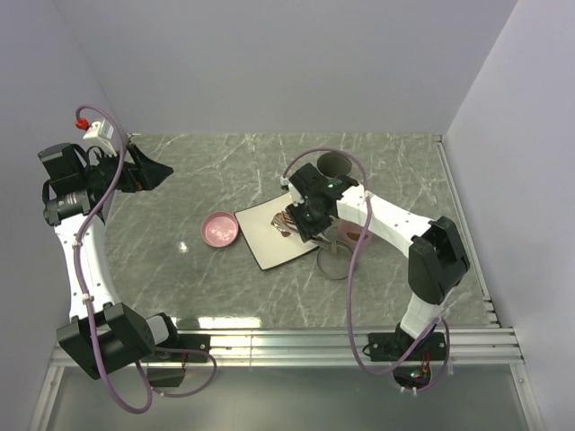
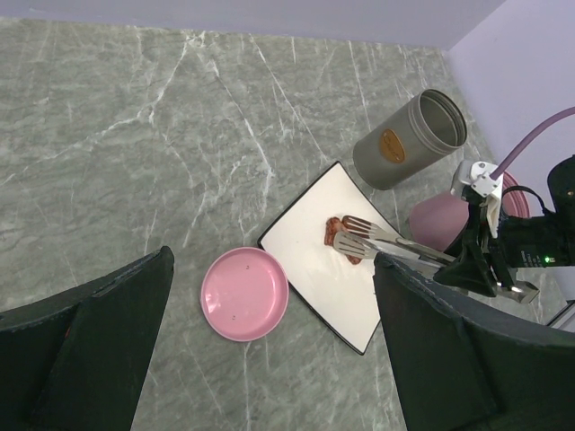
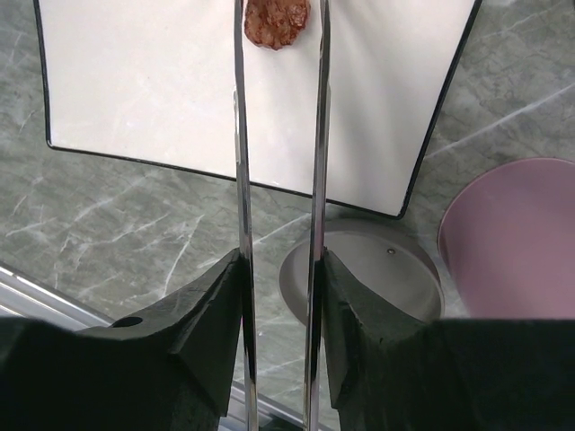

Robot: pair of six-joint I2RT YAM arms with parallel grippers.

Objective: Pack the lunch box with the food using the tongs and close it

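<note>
My right gripper (image 1: pixel 305 220) is above the white board, part open and holding steel tongs (image 3: pixel 321 135); in the right wrist view its black fingers (image 3: pixel 211 314) press the tongs' two arms, which stand apart. The tongs' fork-like tips are by a brown piece of food (image 3: pixel 276 21) on the board. That piece shows between the two arms, but I cannot tell whether they touch it. A round pink dish (image 2: pixel 244 294) sits left of the board. Far off at the upper left, my left gripper (image 1: pixel 154 169) is open and empty.
A tall grey container (image 2: pixel 386 157) stands behind the board. A pink container (image 3: pixel 517 242) is to the right, partly under the right arm, and a round grey container (image 1: pixel 334 262) is close to the board's front right corner. The marble table's left side is clear.
</note>
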